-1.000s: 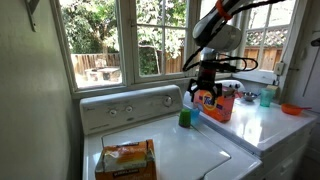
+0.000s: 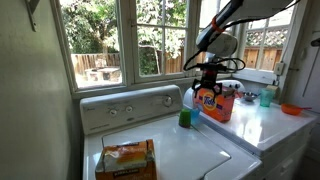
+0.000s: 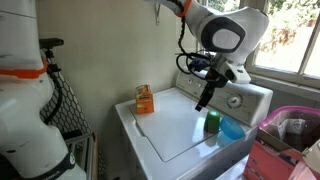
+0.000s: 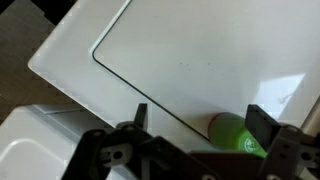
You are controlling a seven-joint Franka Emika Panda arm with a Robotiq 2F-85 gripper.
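My gripper (image 2: 207,95) hangs above the right end of the white washer top (image 2: 170,145). In the wrist view its two fingers (image 4: 136,115) stand wide apart, with nothing held between them; the fingers are open. A green cup (image 4: 230,133) shows below the right finger, partly covered by it. Seen from the second exterior camera, that cup stands on the washer near the control panel, with a blue cup (image 3: 231,129) close beside it. An orange bag or packet (image 3: 144,100) sits at the other end of the washer top.
The control panel (image 3: 243,98) rises along the back of the washer, below the windows. To the right is a white counter (image 2: 262,125) holding a red-orange box (image 2: 222,110) and an orange bowl (image 2: 292,109). The middle of the washer top is clear.
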